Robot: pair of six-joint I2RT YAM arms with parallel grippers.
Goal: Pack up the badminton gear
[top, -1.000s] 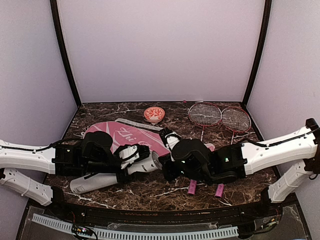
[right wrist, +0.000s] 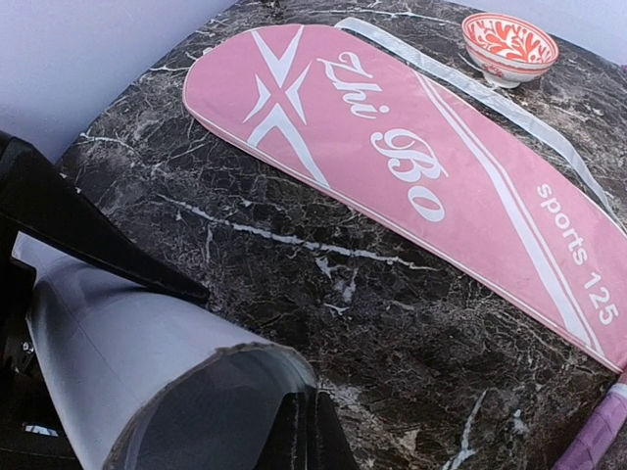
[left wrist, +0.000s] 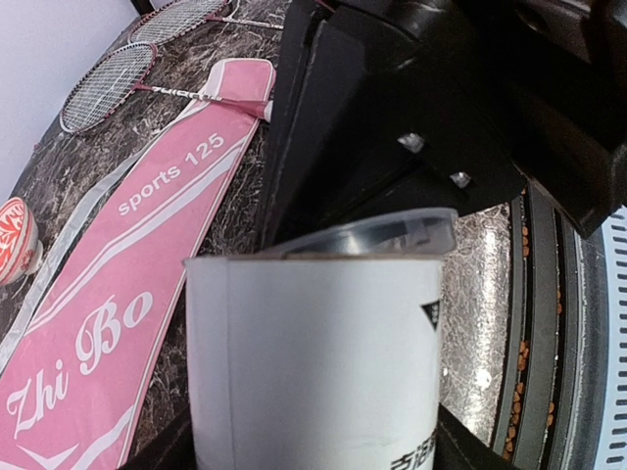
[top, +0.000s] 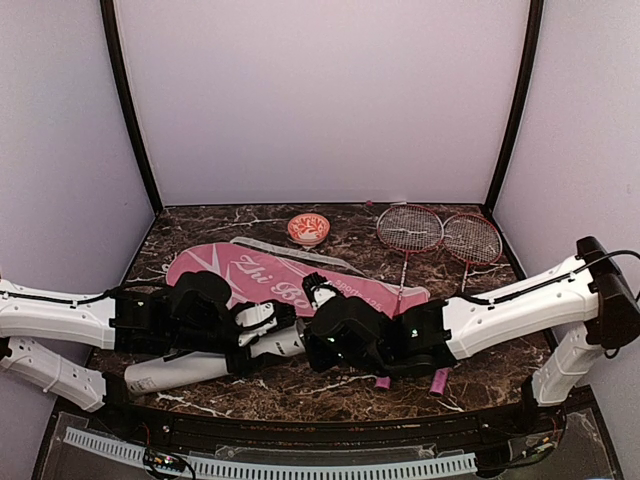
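My left gripper (top: 250, 345) is shut around the white shuttlecock tube (left wrist: 318, 362), which lies slanted near the table's front left. Its fingers (right wrist: 147, 264) clasp the tube close to the right-hand end. That end's dark mouth faces the right wrist camera. A clear rim-like piece, perhaps a lid, stands tilted at the tube's edge (left wrist: 372, 235). My right gripper is shut, its tips in front of the mouth; nothing shows between them. Behind lies the pink racket bag (top: 230, 265), flat. Two rackets (top: 410, 228) (top: 472, 240) rest at the right, their pink handles toward me.
An orange-patterned bowl (top: 308, 229) stands behind the bag. Dark marble tabletop is bare at the back left and along the front. Walls close in the left, right and back. Both arms meet closely at the tube's end.
My right gripper has moved left, closer over the tube's end. The tube and left gripper have shifted slightly left. Bag, bowl and rackets stay where they were.
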